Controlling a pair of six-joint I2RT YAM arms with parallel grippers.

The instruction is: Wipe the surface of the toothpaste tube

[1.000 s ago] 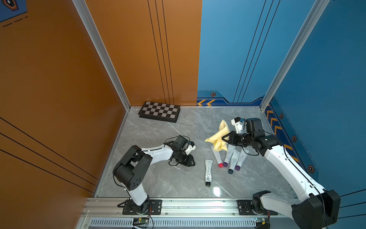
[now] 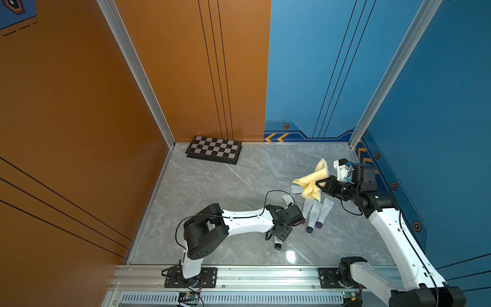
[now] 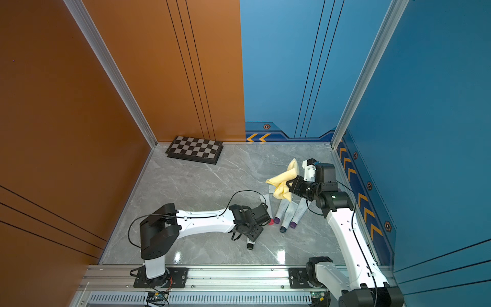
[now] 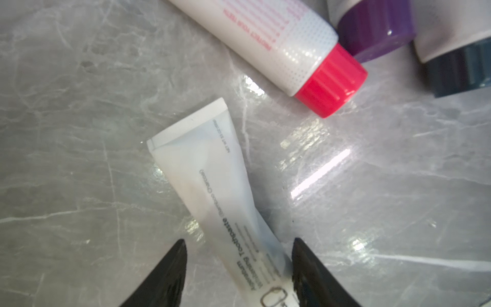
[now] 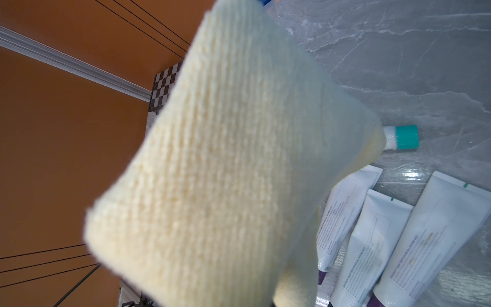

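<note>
A white toothpaste tube lies alone on the grey marble in the left wrist view, its dark cap showing in the top left view. My left gripper is open directly over it, a finger either side of its body, near the lower end. My right gripper is shut on a crumpled yellow cloth, raised above the other tubes at the right; the cloth fills much of the right wrist view and hides the fingers there.
A red-capped tube and several other tubes lie just right of it. A checkered board sits at the back left. The middle and left of the surface are clear.
My left arm has swung right, coming over the lone tube. My right gripper with the cloth has moved right since a second ago.
</note>
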